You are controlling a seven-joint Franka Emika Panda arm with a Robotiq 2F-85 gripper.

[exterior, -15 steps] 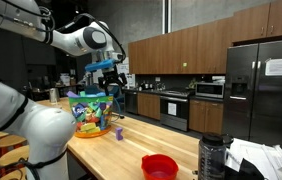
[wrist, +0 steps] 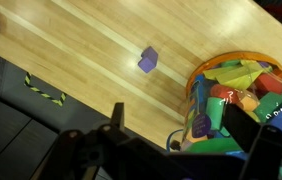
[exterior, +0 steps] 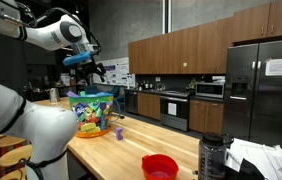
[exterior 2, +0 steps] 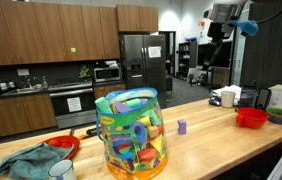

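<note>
My gripper (exterior: 98,74) hangs open, high above the table, with nothing between its fingers. In the wrist view the open gripper looks down on the wooden table. A small purple block (wrist: 148,60) lies alone on the bare wood there, clear of the fingers. Beside it stands a round clear bin (exterior 2: 131,165) with an orange base, filled with colourful toys; its contents show partly behind one finger in the wrist view. The purple block (exterior 2: 182,127) is also visible to the right of the bin in exterior view 2.
A red bowl (exterior: 160,167) sits at the table's near side, with a black canister (exterior: 212,157) farther right. Exterior view 2 shows a red plate (exterior 2: 65,146), a blue-grey cloth (exterior 2: 33,162) and a white cup (exterior 2: 63,171) left of the bin. Mid-table is mostly bare.
In exterior view 1 my gripper has swung left, from right of the toy bin to over it, staying high. The block, bin and bowl have not moved.
</note>
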